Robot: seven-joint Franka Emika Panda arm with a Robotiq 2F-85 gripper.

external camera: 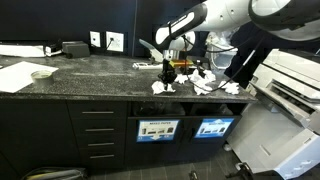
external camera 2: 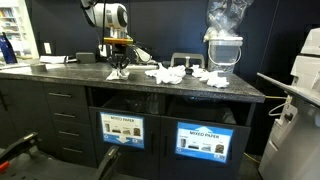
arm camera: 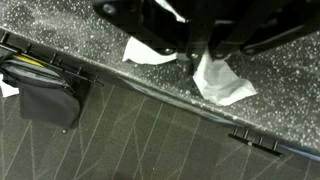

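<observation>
A white crumpled paper (arm camera: 222,82) hangs from my gripper in the wrist view, its fingers shut on it. Another white part (arm camera: 145,52) shows on the other side of the fingers; I cannot tell whether it is the same piece. Exterior view 1 has the gripper (external camera: 170,78) low over the counter near its front edge, the paper (external camera: 163,88) at its tip. From the front, the gripper (external camera 2: 119,66) and paper (external camera 2: 118,74) are left of the other crumpled papers (external camera 2: 165,74).
Two dark fronts labelled mixed paper (external camera 2: 123,128) (external camera 2: 204,141) sit below the counter (external camera 2: 225,91), with dark openings above them. A clear container (external camera 2: 223,50) stands at the back right. At left, a bowl (external camera: 41,74) and white sheet (external camera: 15,76) rest on the counter.
</observation>
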